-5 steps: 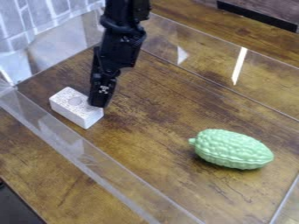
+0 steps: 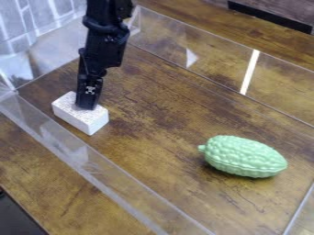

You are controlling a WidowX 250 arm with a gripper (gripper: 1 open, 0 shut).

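Observation:
A white speckled block [image 2: 79,117] lies at the left on the wooden surface. My black gripper [image 2: 88,96] reaches down from the top left, open, its fingertips just over and around the top of the block; whether they touch it is hard to tell. A light green bitter-melon-shaped object [image 2: 244,156] rests at the lower right, away from the gripper.
Clear plastic walls [image 2: 145,197] border the wooden work area [image 2: 172,110]. The middle and upper right of the surface are bare. A pale quilted item [image 2: 25,37] sits outside at the top left.
The gripper has moved left, from beside and above the white block to right over it. The block and green object appear unmoved.

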